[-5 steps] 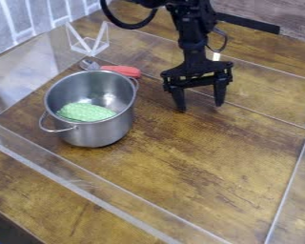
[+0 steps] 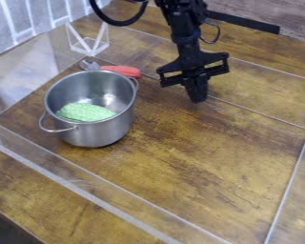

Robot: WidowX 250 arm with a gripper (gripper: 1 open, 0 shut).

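Note:
My black gripper [image 2: 196, 91] hangs over the wooden table, right of a steel pot [image 2: 111, 129], its fingers pointing down and close together at the tips; nothing shows between them, and it looks shut. The pot holds a green textured object [image 2: 87, 111]. A red-handled utensil [image 2: 123, 70] with a metal end lies behind the pot, to the left of the gripper.
The wooden table [image 2: 200, 186] is clear in front and to the right. Clear edging runs along the left and right sides. The arm's cables hang in from the top.
The gripper's fingers have come together from a wider spread, and the arm has shifted slightly left at the top. The pot and utensil have not moved.

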